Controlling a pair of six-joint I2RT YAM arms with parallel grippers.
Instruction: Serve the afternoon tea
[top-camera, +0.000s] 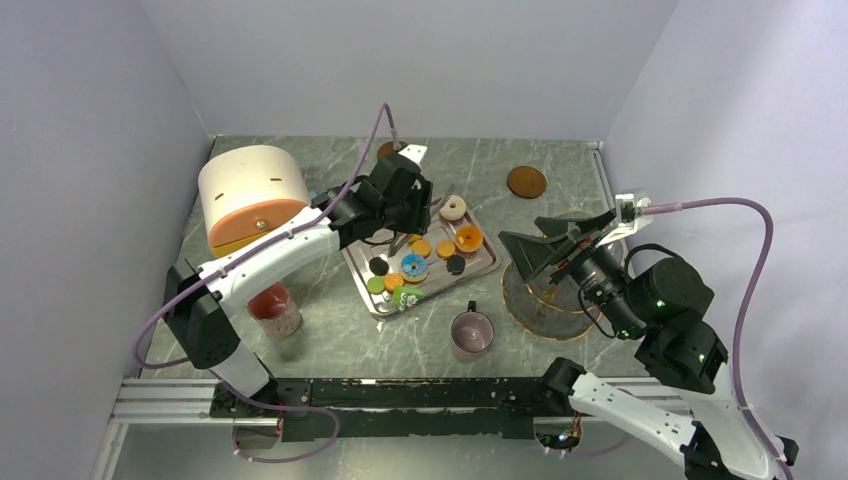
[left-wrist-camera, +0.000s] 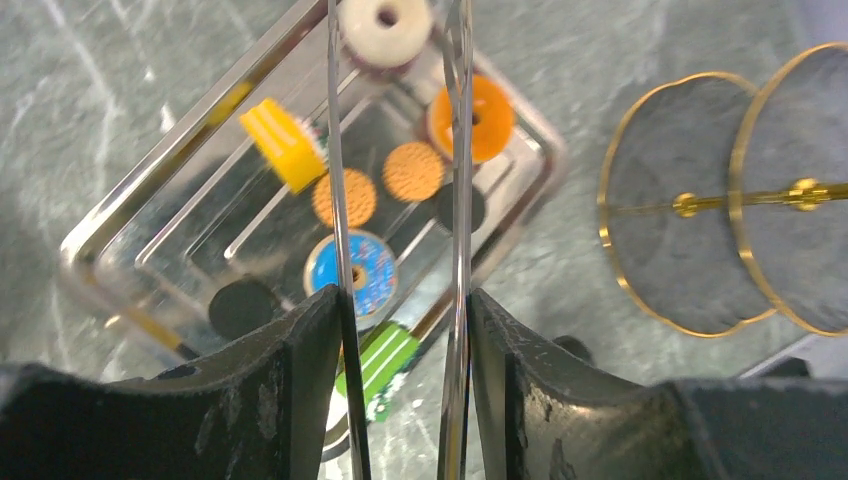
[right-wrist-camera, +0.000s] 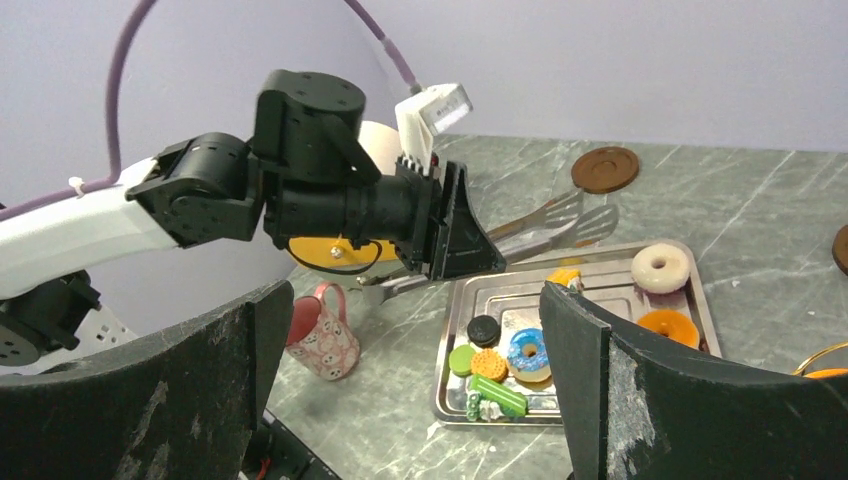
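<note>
My left gripper (top-camera: 418, 222) is shut on metal tongs, held above the steel tray (top-camera: 473, 268); the tongs' two arms run up the left wrist view. On the tray are a white donut (left-wrist-camera: 383, 25), an orange donut (left-wrist-camera: 488, 117), a blue donut (left-wrist-camera: 374, 265), a yellow piece (left-wrist-camera: 280, 135), round biscuits (left-wrist-camera: 413, 170), dark discs (left-wrist-camera: 240, 305) and a green piece (left-wrist-camera: 385, 355). My right gripper (top-camera: 530, 247) stands open, empty, over the gold-rimmed tiered stand (top-camera: 540, 320).
A bread box (top-camera: 250, 185) stands back left, a patterned mug (top-camera: 278, 312) front left, a grey mug (top-camera: 472, 335) at front. Brown coasters (top-camera: 526, 181) lie at the back. Bare counter surrounds the tray.
</note>
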